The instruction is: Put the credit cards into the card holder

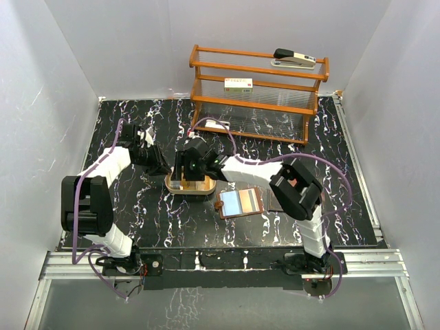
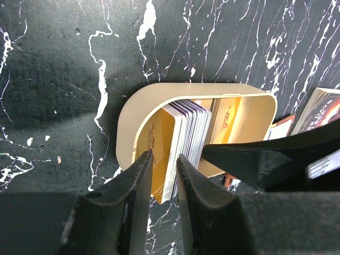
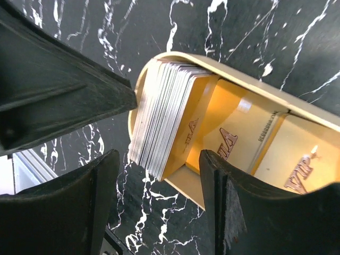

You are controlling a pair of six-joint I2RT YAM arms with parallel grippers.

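Note:
A beige oval tray (image 1: 194, 192) holds a tight stack of white-edged cards (image 2: 188, 130) at its left end, with flatter orange cards (image 3: 239, 125) beside it. My left gripper is part open at the tray's left end, its fingertips close to the stack's near edge; whether they touch is unclear. My right gripper stands open over the tray, the stack (image 3: 164, 114) showing between and beyond its fingers. The brown card holder (image 1: 240, 203) lies open right of the tray, pale blue and beige panels facing up.
A wooden rack (image 1: 254, 103) stands at the back, with a white box (image 1: 238, 85) and a stapler (image 1: 294, 58) on it. The grippers are close together over the tray. A book (image 2: 313, 109) lies to the right. Open table lies in front of the tray.

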